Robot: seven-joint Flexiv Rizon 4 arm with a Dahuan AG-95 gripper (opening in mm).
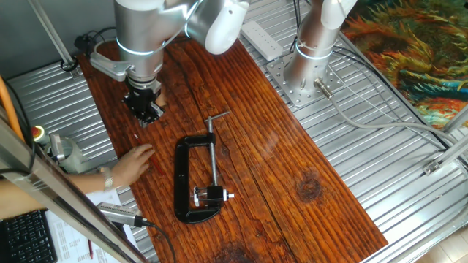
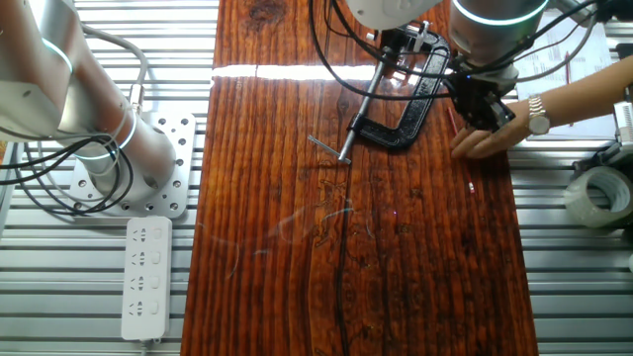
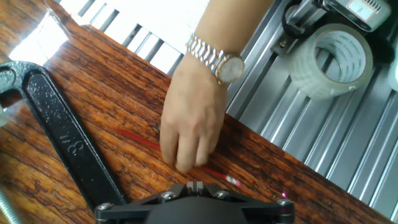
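A thin red stick, perhaps a pen, lies on the wooden table near its edge, with a light tip at one end. A person's hand covers its middle; whether the fingers hold it cannot be told. My gripper is over the table beside the hand, its fingertips together and nothing visible between them. In exterior view 1 the gripper stands apart from the hand, farther up the table. A black C-clamp with a metal screw lies flat on the wood.
The person's arm reaches in over the table's edge. A tape roll sits on the metal slats outside the table. A white power strip lies beside the table. Much of the wooden surface beyond the clamp is clear.
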